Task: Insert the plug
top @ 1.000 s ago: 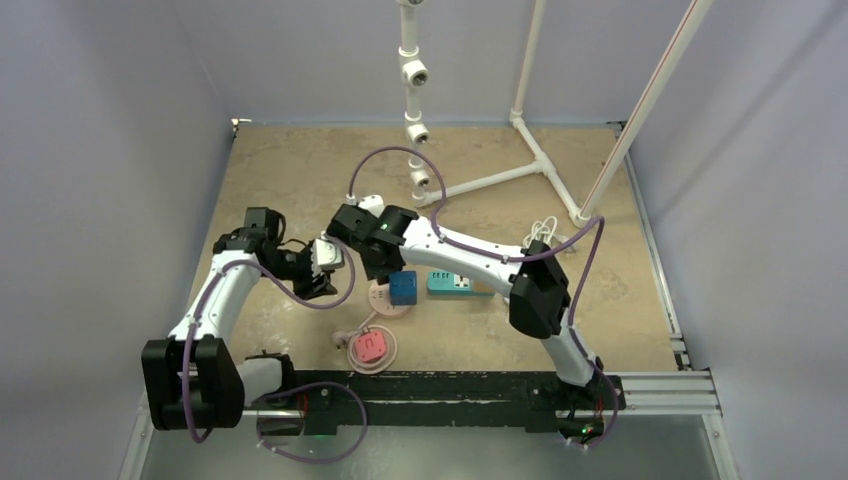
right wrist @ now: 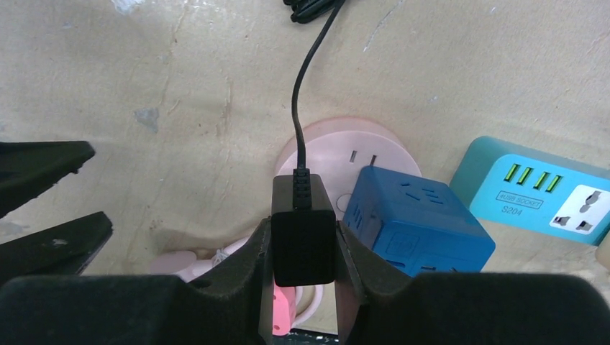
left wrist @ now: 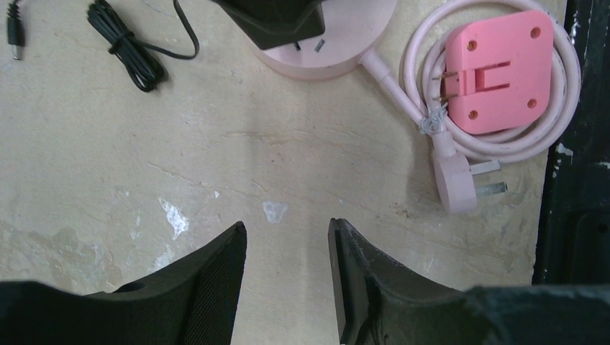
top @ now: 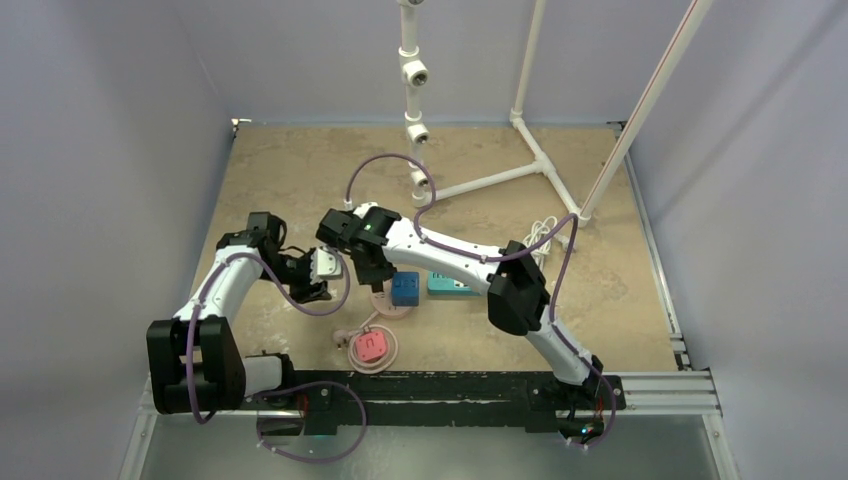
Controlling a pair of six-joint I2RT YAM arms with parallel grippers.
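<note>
A black plug adapter [right wrist: 302, 251] with a cable sits between the fingers of my right gripper, which is shut on it above the round pink socket [right wrist: 345, 144]. A blue cube socket [right wrist: 421, 223] sits on the pink socket's right part. Two slots near the adapter show in the pink socket's top in the left wrist view. My left gripper stands open and empty over bare table, left of the socket.
A teal socket strip [right wrist: 532, 180] lies at the right. A pink square adapter [left wrist: 496, 65] lies in a coiled pink cable near the front edge. A white pipe frame stands behind.
My right arm has shifted left and toward the front with the black adapter. The left arm has moved slightly.
</note>
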